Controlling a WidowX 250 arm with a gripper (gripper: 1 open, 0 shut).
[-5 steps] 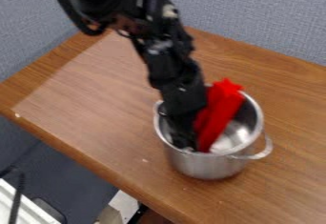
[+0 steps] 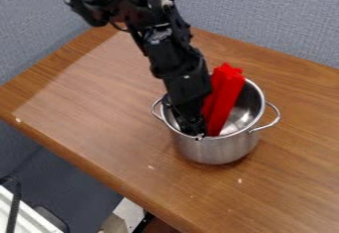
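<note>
A steel pot (image 2: 216,150) with two side handles stands on the wooden table. Inside it, a red object (image 2: 227,90) leans upright against the right part of the gripper. My black gripper (image 2: 192,128) reaches down into the pot from above, at its left side. The fingertips are dark and partly hidden by the pot, so their opening and anything between them cannot be made out.
The wooden table (image 2: 93,108) is clear to the left and right of the pot. Its front-left edge drops to a dark floor with white items (image 2: 20,217). A grey padded wall (image 2: 265,19) runs behind.
The arm has moved a little up and back, and the red object sits slightly higher in view. The pot has shifted slightly away from the near edge.
</note>
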